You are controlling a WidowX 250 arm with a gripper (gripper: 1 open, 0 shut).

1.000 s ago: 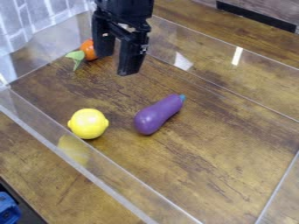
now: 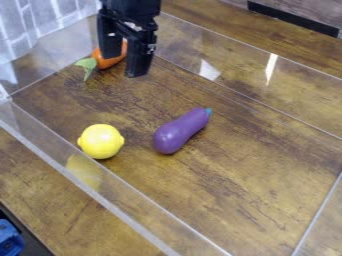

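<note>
My black gripper (image 2: 126, 62) hangs open in the upper left of the camera view, in front of and partly over an orange carrot with a green top (image 2: 88, 66). A yellow lemon (image 2: 100, 141) lies at the lower left, and a purple eggplant (image 2: 182, 131) lies right of it. Both are apart from the gripper.
Clear plastic walls surround the wooden surface (image 2: 241, 180). The right side of that surface is free. A blue object (image 2: 7, 238) shows at the bottom left edge, outside the walls.
My gripper has moved a little to the left, toward the carrot. The lemon, eggplant and carrot look unmoved.
</note>
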